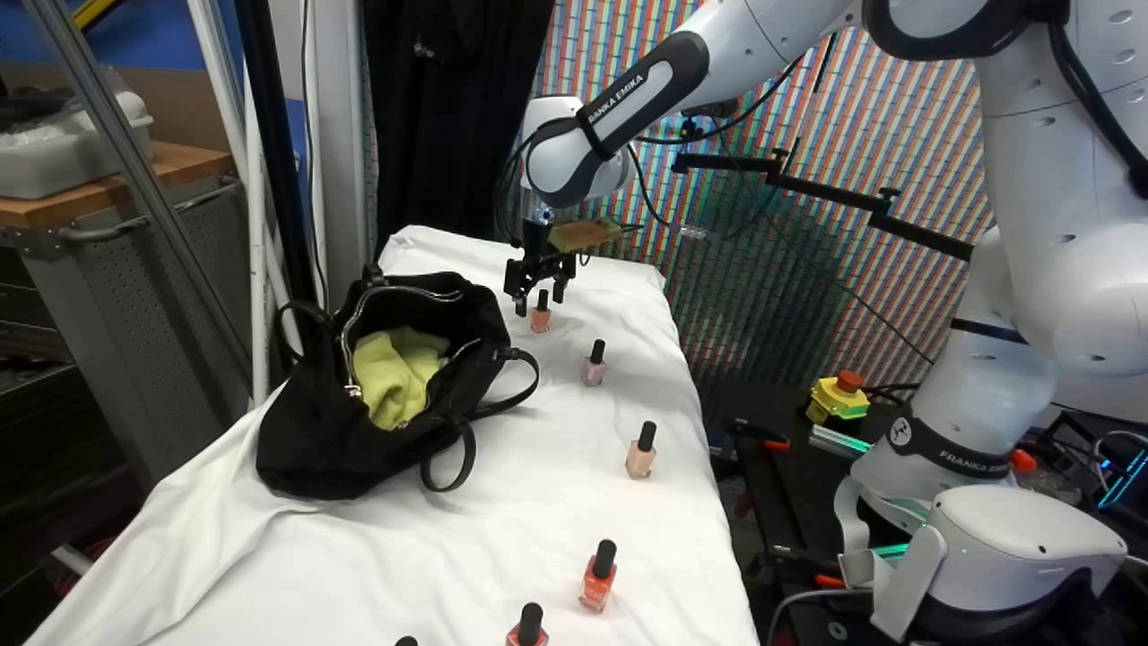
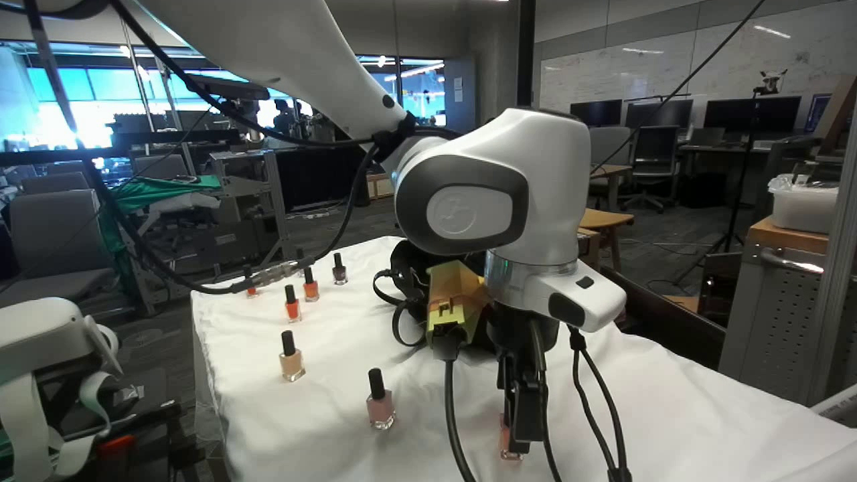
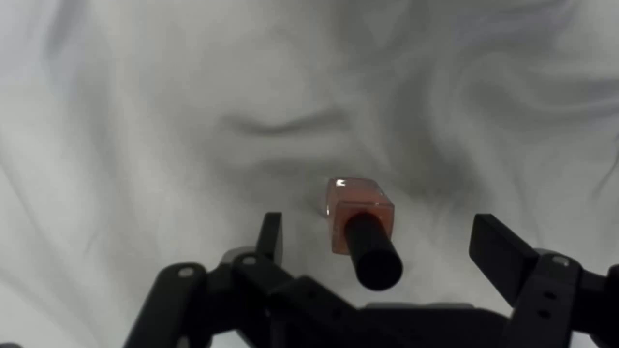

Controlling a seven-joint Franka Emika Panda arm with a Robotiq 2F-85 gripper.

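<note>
At the far end of the white-covered table stands a coral nail polish bottle [image 1: 540,319] with a black cap, upright on the cloth. My gripper is open above it. In the wrist view that bottle [image 3: 361,203] shows between the spread fingers, touching neither, its cap tilted toward the camera by perspective. From the second exterior view, the gripper's dark fingers [image 2: 526,410] partly cover the coral bottle [image 2: 507,440]. A black bag [image 1: 323,431] lies on the left of the table, its mouth open, with a yellow-green cloth [image 1: 395,377] inside.
A pale pink bottle [image 1: 593,371], a beige bottle [image 1: 640,458] and an orange-red bottle [image 1: 598,581] stand along the right side, with more at the near end. The bag's handles [image 1: 460,463] loop onto the cloth. Bare cloth lies between bag and bottles.
</note>
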